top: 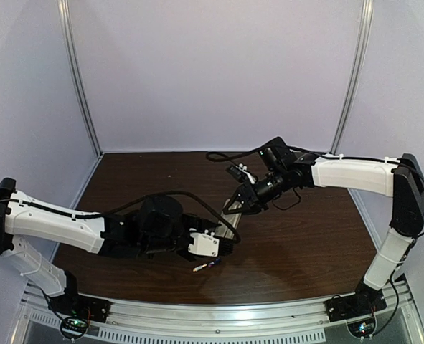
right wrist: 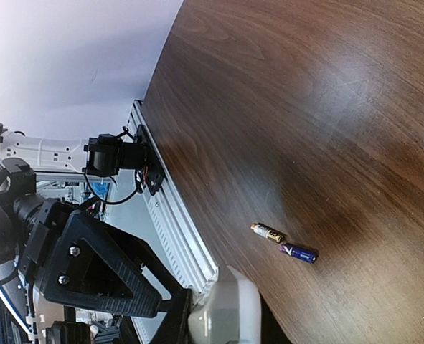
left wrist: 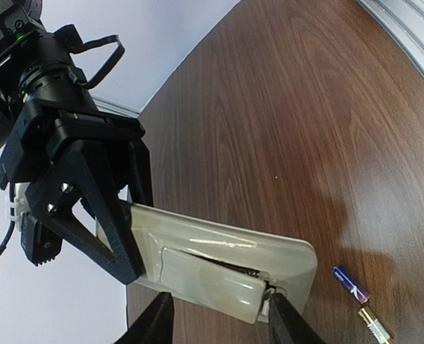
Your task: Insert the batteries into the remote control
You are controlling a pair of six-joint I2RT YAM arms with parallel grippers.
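Note:
My right gripper (top: 242, 202) is shut on the pale remote control (left wrist: 212, 276), holding it by one end above the table. In the left wrist view the battery cover on the remote's back appears slightly out of place. My left gripper is at the remote's other end, fingers apart, by the cover's edge. In the right wrist view the remote (right wrist: 226, 312) is seen end-on at the bottom. Two AA batteries, a purple one (left wrist: 350, 282) and a gold one (left wrist: 374, 324), lie end to end on the table below.
The brown table (top: 140, 279) is otherwise clear. A metal rail (top: 219, 309) runs along its front edge, with walls at the back and sides.

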